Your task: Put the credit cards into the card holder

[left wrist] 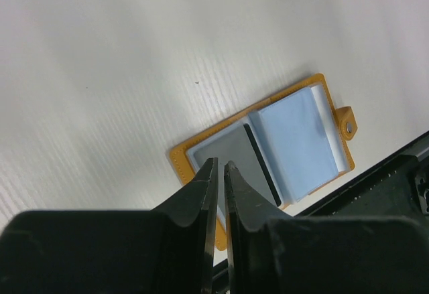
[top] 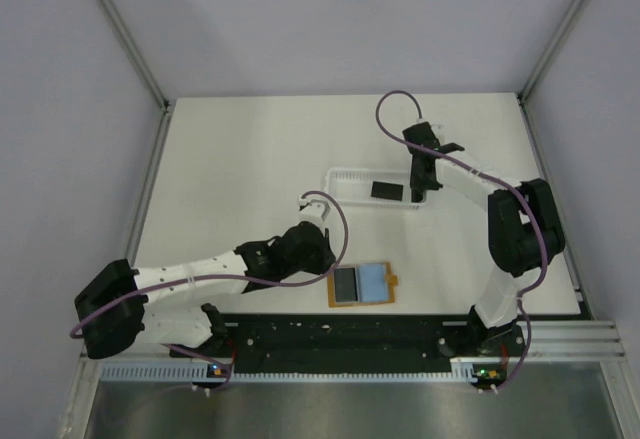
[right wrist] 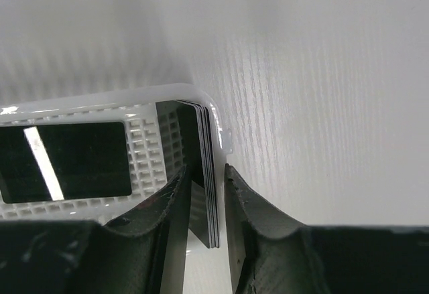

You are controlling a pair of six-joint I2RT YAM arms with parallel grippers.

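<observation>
A white slotted plastic tray (top: 355, 191) holds a dark card (right wrist: 80, 160) lying flat and several dark cards (right wrist: 208, 173) standing on edge at its right end. My right gripper is at that end, its fingers around the standing cards' near part; whether it grips them is unclear. The card holder (left wrist: 295, 140), tan with grey and light blue pockets, lies at the front of the table. My left gripper hangs over its grey side, fingertips close together with a narrow gap and nothing visible between them.
The white table (top: 220, 149) is clear behind and left of the tray. A dark bar runs along the front edge beside the card holder.
</observation>
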